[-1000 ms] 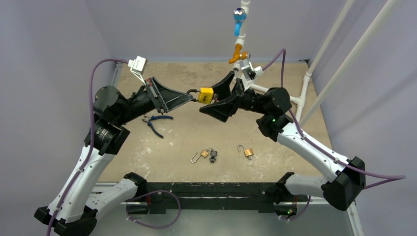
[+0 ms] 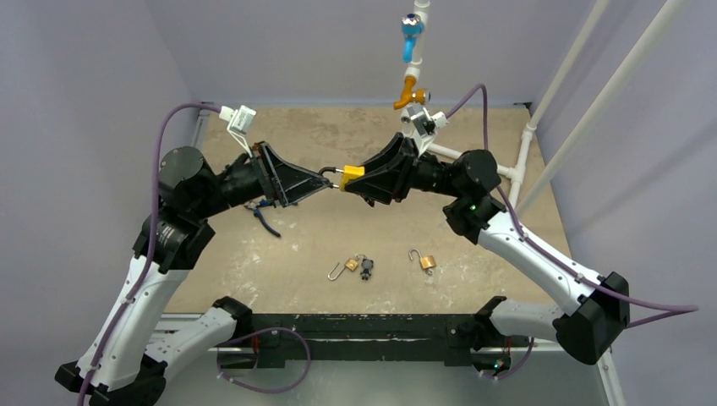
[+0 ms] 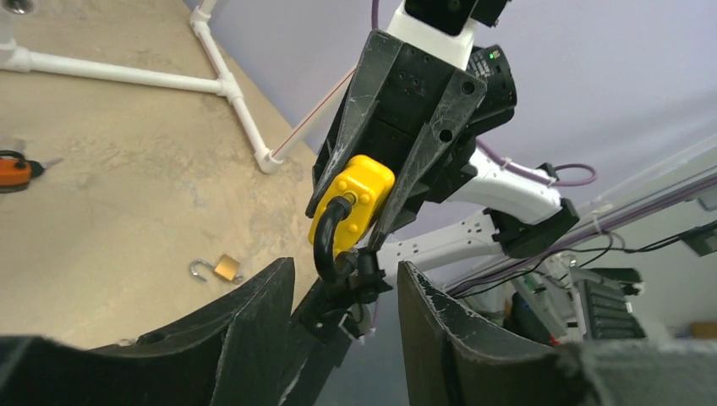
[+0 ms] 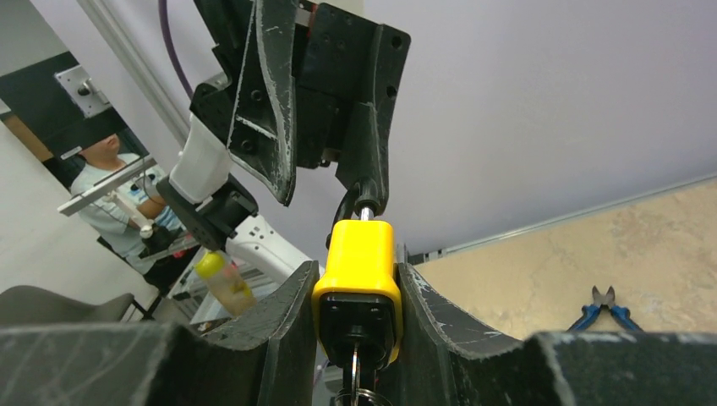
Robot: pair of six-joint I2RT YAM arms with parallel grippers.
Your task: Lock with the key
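Note:
Held out in mid-air between the two arms is a yellow padlock (image 2: 353, 175). My right gripper is shut on the sides of its body. The padlock's black shackle (image 3: 325, 238) points toward my left gripper, whose fingers stand apart, open. In the right wrist view the shackle's end looks close to one left finger (image 4: 365, 169); whether they touch I cannot tell. A thin metal piece, probably the key (image 4: 355, 369), shows below the padlock's dark underside with a ring (image 4: 365, 396).
On the board lie two gold padlocks (image 2: 351, 265), a small dark object (image 2: 366, 268) and blue-handled pliers (image 2: 267, 222). White pipes (image 2: 522, 148) run along the right, with an orange-handled valve (image 2: 408, 90) at the back.
My right gripper, open around the padlock about a second ago, has shut on it. My left gripper has opened from around the shackle. The padlock's tilt has shifted slightly.

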